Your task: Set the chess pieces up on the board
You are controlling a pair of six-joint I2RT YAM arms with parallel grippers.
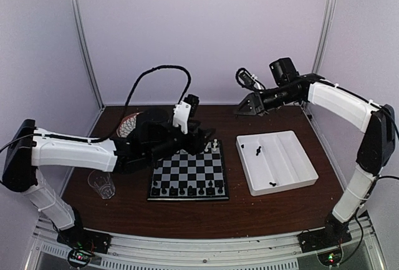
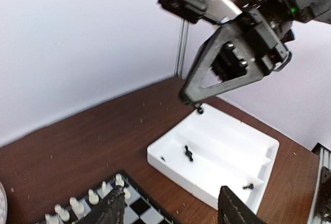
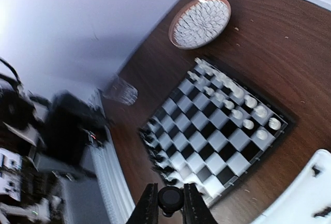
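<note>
The chessboard [image 1: 187,173] holds white pieces along its far rows and black pieces along its near edge, partly hidden under my left arm in the top view. My left gripper [image 1: 202,136] hangs over the board's far side, fingers apart with nothing between them in the left wrist view. My right gripper [image 1: 240,111] is raised above the back of the white tray [image 1: 299,179], holding a black piece [image 3: 170,199] between its fingertips. Several black pieces [image 2: 189,153] lie loose in the tray.
A glass [image 1: 101,184] stands left of the board. A patterned bowl [image 3: 199,19] sits at the back left, partly behind my left arm in the top view. The back right of the table has free room.
</note>
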